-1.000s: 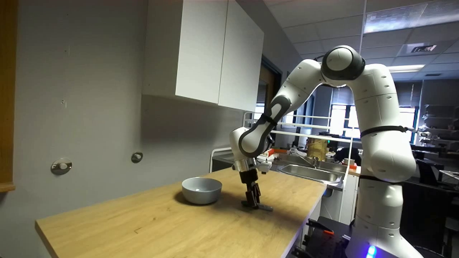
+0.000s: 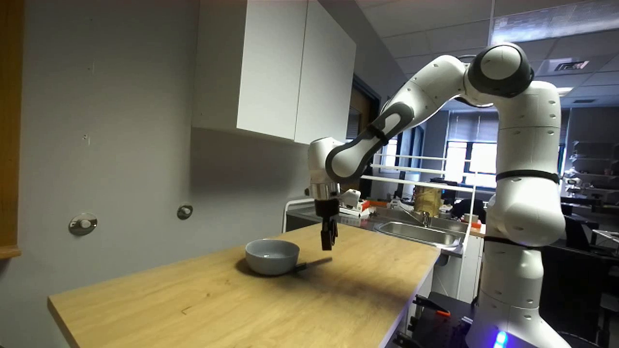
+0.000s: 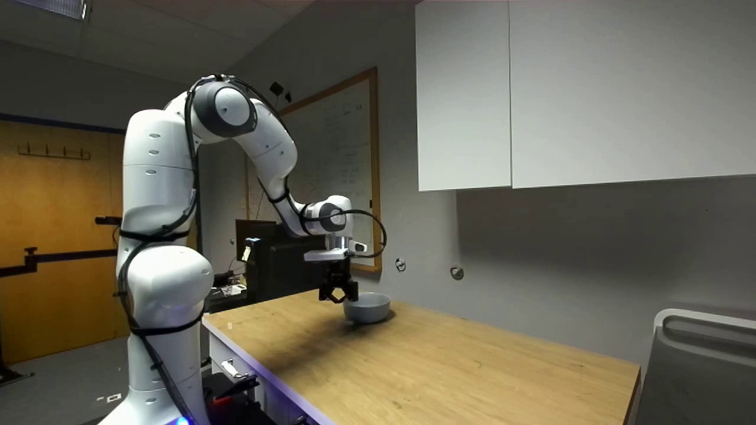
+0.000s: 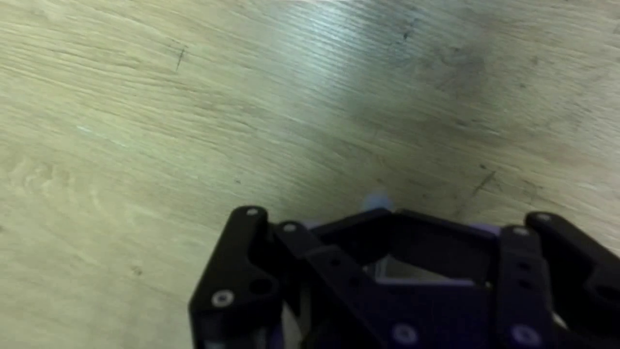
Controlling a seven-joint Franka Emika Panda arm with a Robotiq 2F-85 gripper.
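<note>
A grey Sharpie marker (image 2: pixel 317 263) shows just right of the bowl in exterior view 1, below my fingertips and apart from them. Whether it fully rests on the table cannot be told. Only its pale rounded end (image 4: pixel 378 200) peeks out past my fingertips in the wrist view; the rest is hidden. My gripper is shut, its tips meeting with nothing between them. Above the table, the gripper (image 2: pixel 328 246) hangs to the right of the grey bowl (image 2: pixel 271 257). Exterior view 2 shows the gripper (image 3: pixel 338 297) close to the bowl's left side.
The wooden table (image 2: pixel 191 301) is bare across its front and left parts. A white wall cabinet (image 2: pixel 270 75) overhangs the back. Beyond the table's far end is a sink (image 2: pixel 420 233).
The fingers of my gripper closed at the grey Sharpie marker but missed it. My gripper has risen and shifted left toward the bowl. The marker, at my fingertips at first, is now apart from them, farther left, near the bowl.
</note>
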